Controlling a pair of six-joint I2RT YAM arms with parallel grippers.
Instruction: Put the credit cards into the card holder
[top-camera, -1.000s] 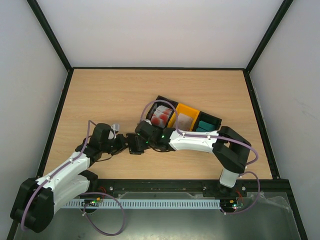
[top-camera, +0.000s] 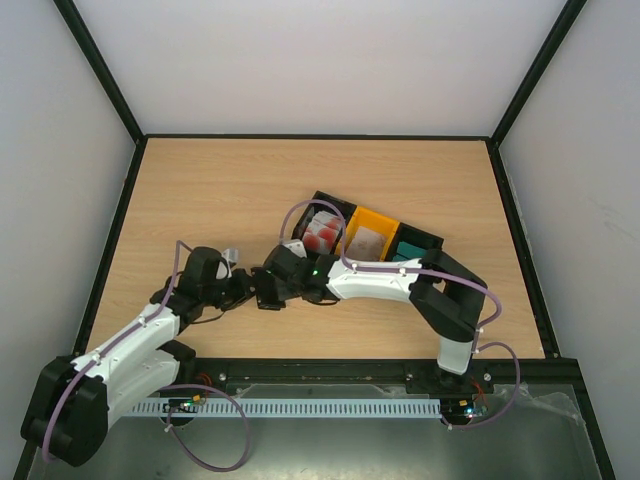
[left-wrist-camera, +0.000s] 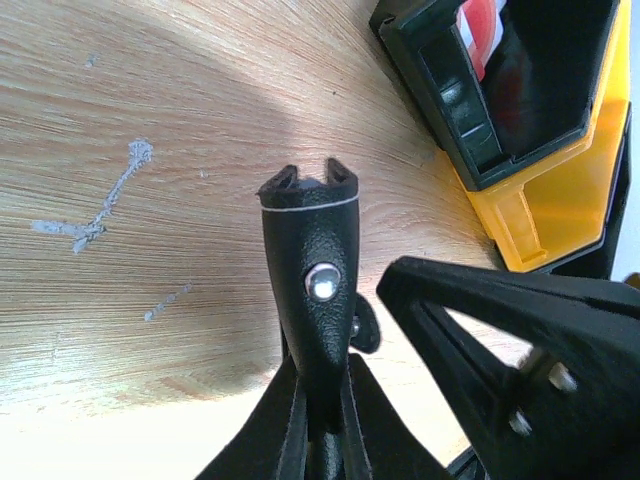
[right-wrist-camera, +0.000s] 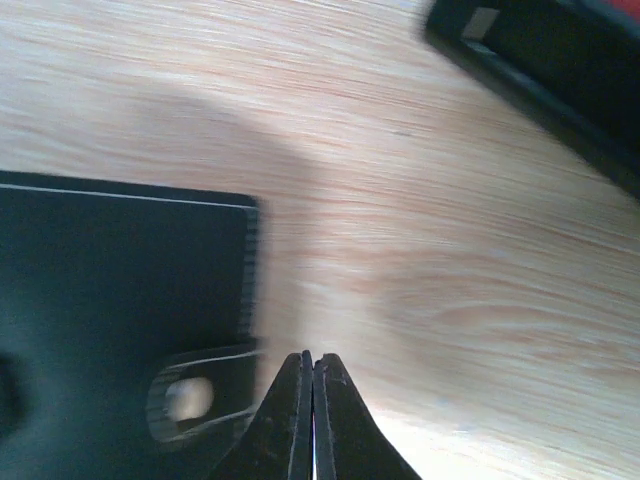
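Observation:
The black leather card holder (left-wrist-camera: 318, 235) stands on edge, pinched in my left gripper, with a snap stud facing the left wrist view. Blurred in the right wrist view, the holder (right-wrist-camera: 120, 260) shows its stitched edge and strap. My right gripper is shut with nothing between its fingers; the holder's strap lies outside them, to the left. Red and white cards (top-camera: 322, 232) sit in the left black bin. From above, both grippers meet left of the bins, and the arms hide most of the holder.
A yellow bin (top-camera: 375, 222) with pale cards stands beside the left black bin (top-camera: 340, 203). A further black bin (top-camera: 425, 240) holds something teal. Clear tabletop (top-camera: 220, 190) spreads behind and to the left of the grippers.
The right arm has shifted slightly left.

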